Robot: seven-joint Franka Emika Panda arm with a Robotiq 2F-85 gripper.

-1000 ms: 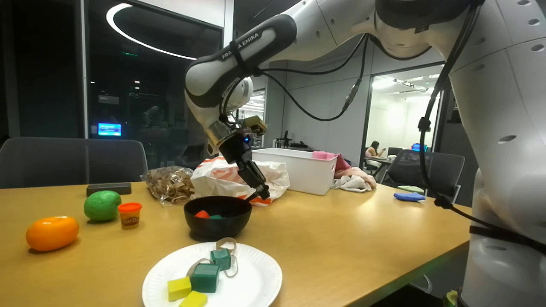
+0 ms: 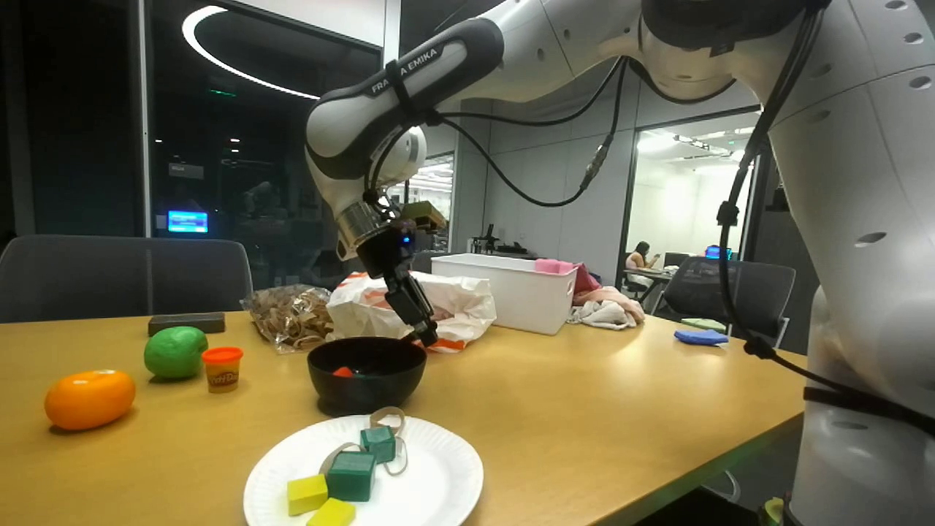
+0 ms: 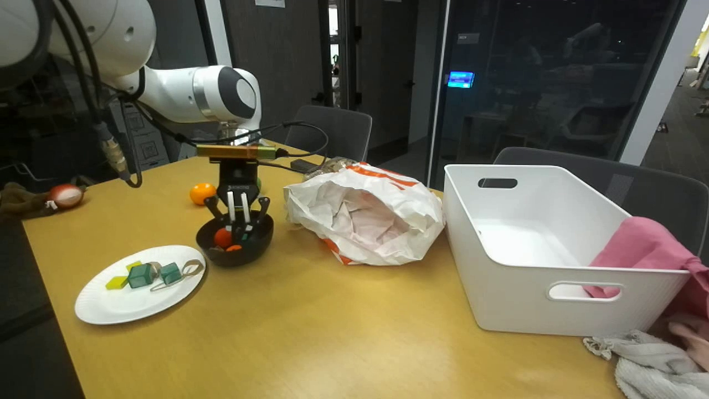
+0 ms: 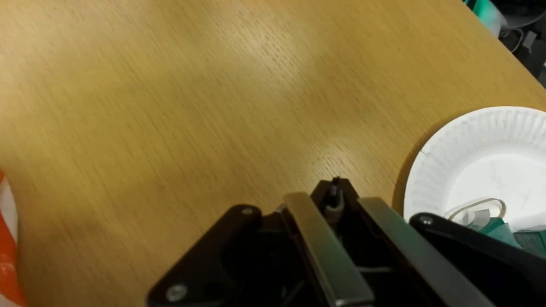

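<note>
A black bowl (image 2: 366,375) stands on the wooden table, an orange-red piece (image 2: 343,372) inside it. From the other side, a red ball (image 3: 223,237) and a flatter orange piece (image 3: 234,248) show in the bowl, along with a bit of teal. My gripper (image 2: 426,334) points down at the bowl's rim, shut on a thin dark handle (image 2: 409,337) that slants into the bowl. The handle's lower end is hidden. In the wrist view a dark tip (image 4: 335,188) shows between the fingers; the bowl is out of that view.
A white paper plate (image 2: 443,464) with green and yellow blocks lies near the bowl. Behind are a crumpled white bag (image 3: 405,229) and a white bin (image 3: 532,299). A green fruit (image 2: 175,352), orange fruit (image 2: 90,399) and Play-Doh tub (image 2: 223,370) stand left. The table's right is clear.
My gripper has shifted left and slightly downward in exterior view 1, staying shut. The bowl has slid a little left too. The green piece seen inside it earlier no longer shows there.
</note>
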